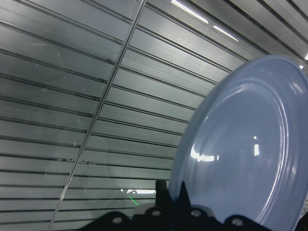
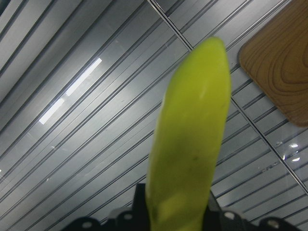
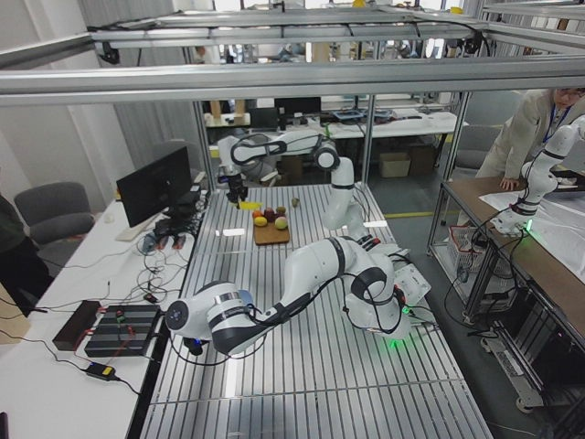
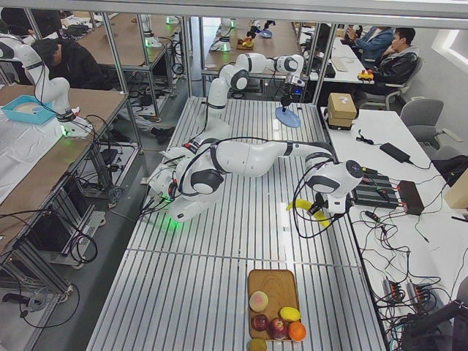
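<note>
My left gripper is shut on the rim of a blue plate (image 1: 236, 144), which appears tilted over the table in the left wrist view and at the far end in the camera right view (image 4: 287, 117). My right gripper is shut on a yellow banana (image 2: 187, 134), held above the table beside a wooden board (image 2: 274, 67). Fruit sits on that board: a peach (image 4: 258, 300), a lemon (image 4: 289, 314), an orange (image 4: 297, 330) and red apples (image 4: 277, 328).
The slatted metal table (image 4: 183, 292) has free room around the board. A white side table (image 3: 55, 393) with a monitor (image 3: 154, 183), power units and cables runs along one side. Overhead frame bars cross above.
</note>
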